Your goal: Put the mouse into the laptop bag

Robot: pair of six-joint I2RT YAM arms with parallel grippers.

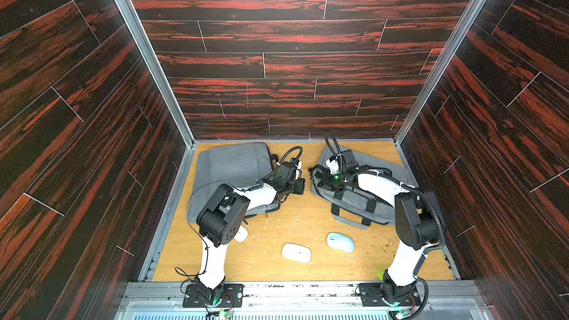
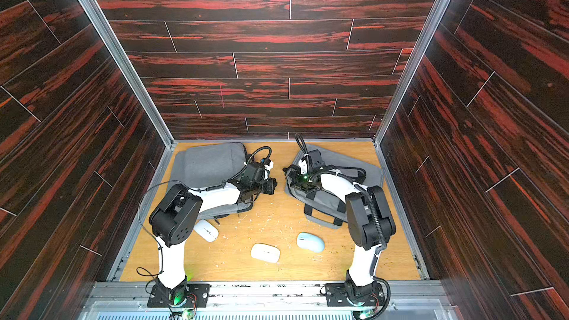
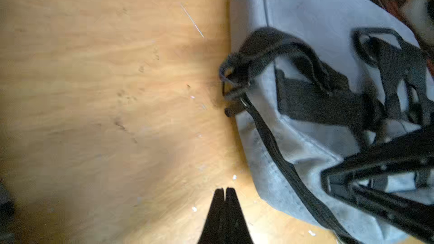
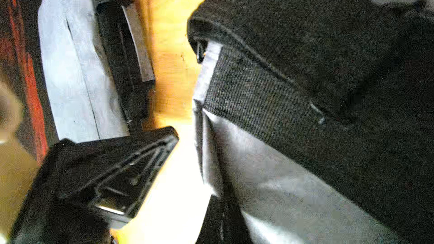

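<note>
A grey laptop bag (image 1: 379, 207) with black straps lies on the right half of the table, a second grey bag (image 1: 228, 160) on the left half. My right gripper (image 1: 332, 179) is over the right bag's left end, fingers among straps and fabric; the detail of what is between them is not visible. My left gripper is shut with nothing between its fingers, just left of that bag's end. A white mouse (image 1: 295, 253), a blue mouse (image 1: 340, 241) and another white mouse (image 2: 205, 230) lie at the front.
The wooden table (image 1: 278, 272) has bare room between the bags at the front. Dark wood-patterned walls with metal corner rails enclose it on the left, right and back.
</note>
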